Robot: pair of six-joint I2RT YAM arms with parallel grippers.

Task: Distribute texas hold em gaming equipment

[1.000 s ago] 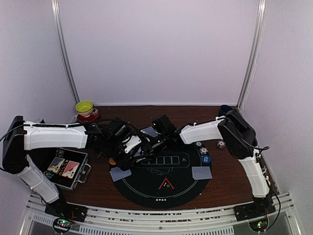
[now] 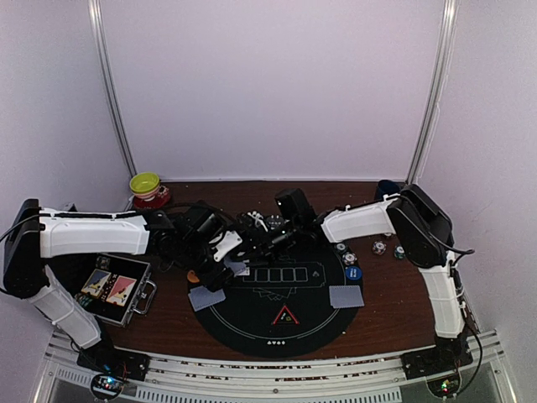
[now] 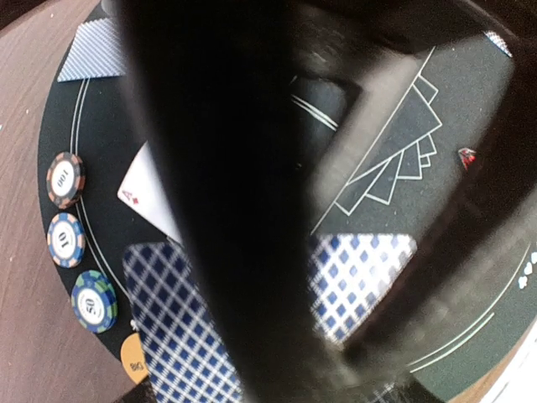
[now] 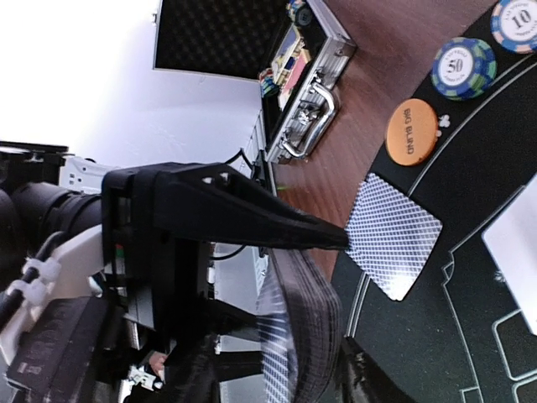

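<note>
My left gripper (image 2: 230, 264) is over the left of the black poker mat (image 2: 285, 336). In the left wrist view, blue-patterned cards (image 3: 180, 323) span the space between its fingertips at the bottom edge. My right gripper (image 2: 264, 242) comes in close beside it; its dark, blurred finger (image 3: 222, 210) crosses the left wrist view. From the right wrist, the left gripper's black finger (image 4: 252, 214) shows, with a curved, patterned stack of cards (image 4: 306, 323) below. Blurred right fingertips stand on either side of that stack; whether they touch it is unclear. Face-down cards (image 2: 346, 296) lie at the mat's right and left.
An open chip case (image 2: 117, 290) stands at left. On the mat's rim sit chips (image 3: 65, 239) and an orange Big Blind disc (image 4: 411, 132). A blue button (image 2: 353, 273) and more chips (image 2: 350, 259) lie at right. Stacked bowls (image 2: 146, 185) stand at back left.
My right arm has shifted right and slightly towards the back, its elbow swinging outward. The left arm has hardly moved. A pale card near the right gripper at the back is now mostly hidden.
</note>
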